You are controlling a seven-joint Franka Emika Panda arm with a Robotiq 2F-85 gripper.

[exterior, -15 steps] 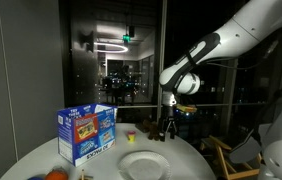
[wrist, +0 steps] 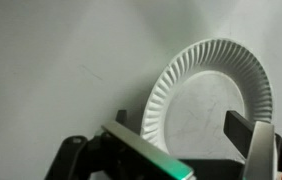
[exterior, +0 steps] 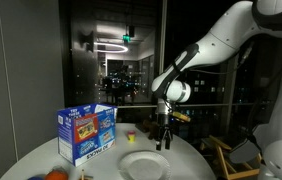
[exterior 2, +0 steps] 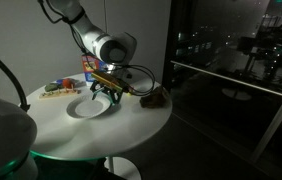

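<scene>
A white paper plate with a fluted rim (wrist: 163, 92) fills the right half of the wrist view. It lies flat on the white round table (exterior 2: 61, 145), and its middle looks empty. My gripper stands open, its two black fingers (wrist: 238, 130) wide apart in front of the plate's near part. Exterior view 1 has the gripper (exterior: 164, 143) above the plate's far right side, clear of it. No object shows between the fingers.
A blue and red box (exterior: 86, 134) stands left of the plate (exterior: 144, 166). Behind is a small yellow and pink item (exterior: 131, 136). A dark brown object (exterior 2: 156, 98) sits near the table edge. A wooden board (exterior 2: 54, 92) carries small things. Bare table lies in front of the plate.
The arm has come down and shifted a little left, bringing the gripper closer to the plate. The plate and the box have stayed put.
</scene>
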